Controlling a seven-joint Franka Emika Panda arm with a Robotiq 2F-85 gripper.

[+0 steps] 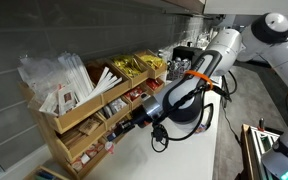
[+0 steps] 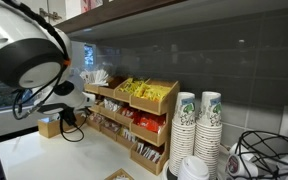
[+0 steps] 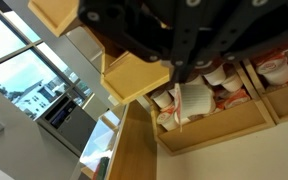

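Observation:
A small white cup with a reddish lid hangs from the fingertips of my gripper in the wrist view, and the fingers are shut on it. Behind the cup lies a wooden bin holding several small white cups with reddish lids. In exterior view 1, my gripper is in front of the lower bins of the wooden rack, with a small red spot of the cup just below it. Whether the cup touches the bin cannot be told.
White utensils and yellow packets fill the rack's upper bins. A dark box stands behind the arm. Paper cup stacks are beyond the rack. The white table in front is largely clear.

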